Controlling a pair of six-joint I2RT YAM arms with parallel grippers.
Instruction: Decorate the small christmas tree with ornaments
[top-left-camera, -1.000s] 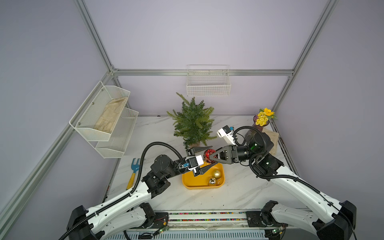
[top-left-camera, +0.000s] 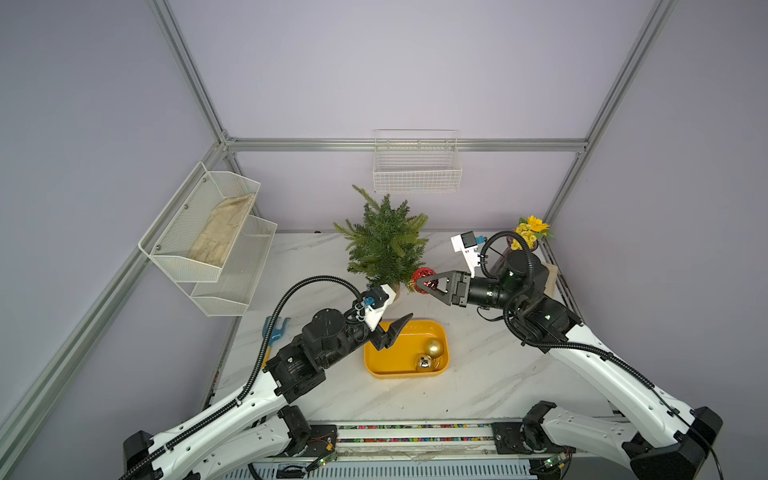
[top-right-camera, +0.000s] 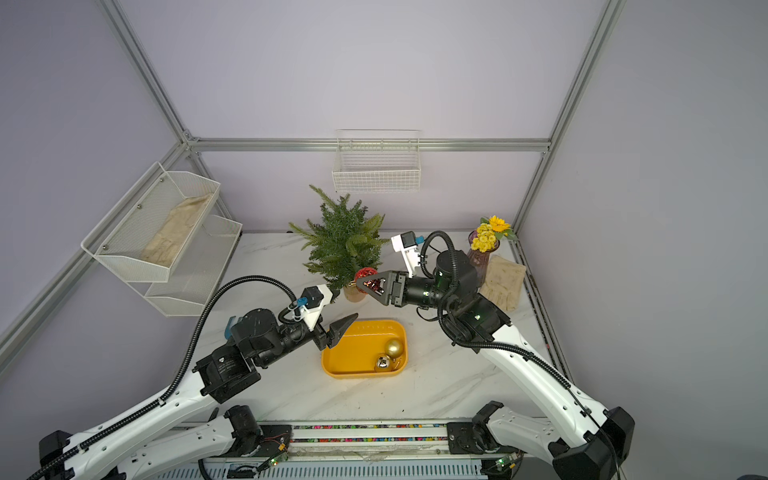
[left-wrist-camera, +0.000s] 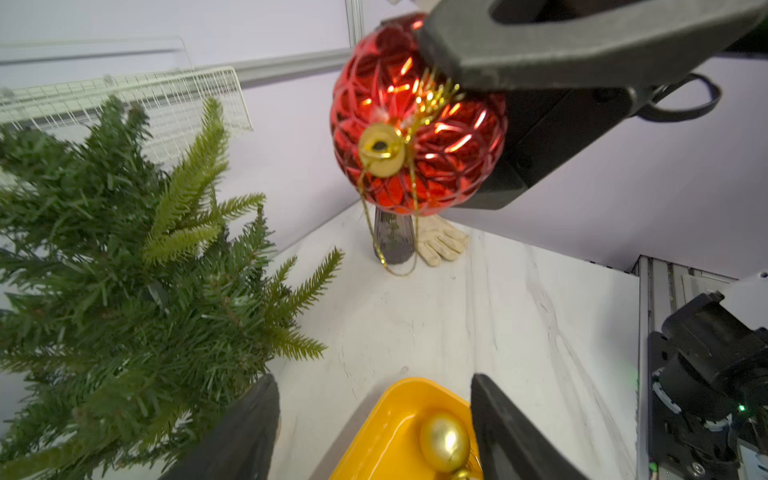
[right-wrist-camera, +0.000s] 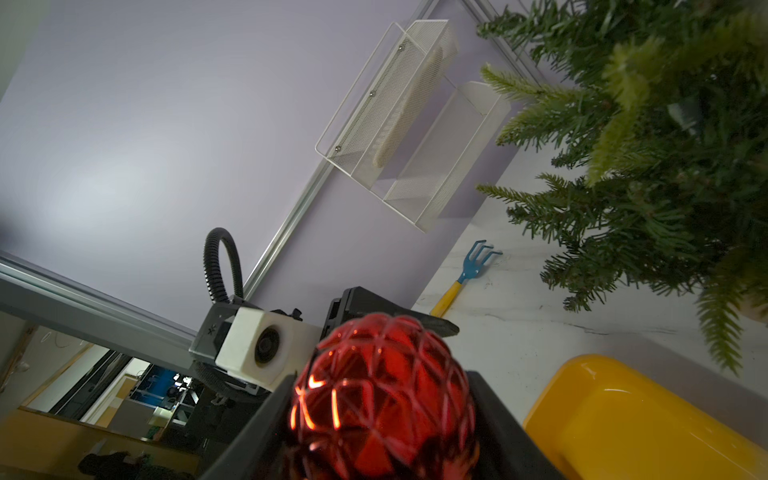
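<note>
The small tree stands mid-table toward the back, with a yellow tray in front holding gold and silver balls. My right gripper is shut on a red patterned ornament, raised right of the tree's lower branches; a gold loop hangs from it. My left gripper is open and empty, lower and left of the ornament, above the tray's left side.
Mesh shelves hang on the left wall, a wire basket at the back. A vase of flowers, a beige glove and a blue rake lie around the table's sides.
My left gripper has moved back to the left, away from the ornament, and rotated. My right gripper has risen with the red ornament.
</note>
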